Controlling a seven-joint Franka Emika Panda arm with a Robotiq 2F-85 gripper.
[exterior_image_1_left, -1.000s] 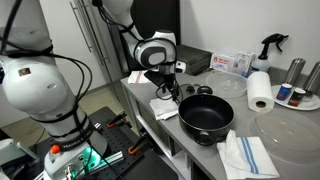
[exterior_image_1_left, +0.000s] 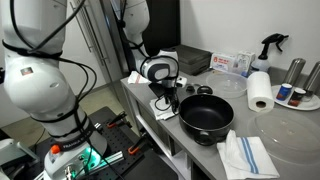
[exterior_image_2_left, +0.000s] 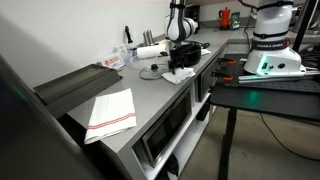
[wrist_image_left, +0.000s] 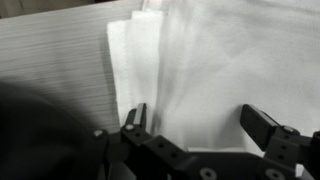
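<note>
A white cloth (exterior_image_1_left: 160, 109) lies on the counter beside the black pot, and the same cloth (wrist_image_left: 215, 65) fills most of the wrist view, with a folded edge on its left. Low over it is my gripper, pointing down. Its two black fingers stand wide apart, and the cloth shows flat beneath and between them with some soft creases. Whether the fingertips touch the fabric I cannot tell. In exterior view 2 the arm partly covers the cloth (exterior_image_2_left: 179, 77).
The black pot (exterior_image_1_left: 206, 117) stands close to the gripper's right in exterior view 1. A blue-striped towel (exterior_image_1_left: 247, 156), a paper towel roll (exterior_image_1_left: 260, 91) and a clear lid (exterior_image_1_left: 290, 131) lie farther right. A red-striped towel (exterior_image_2_left: 112, 114) rests on the counter's other end.
My gripper has come down from above toward the white cloth. The cloth, the pot and the other things have stayed in place.
</note>
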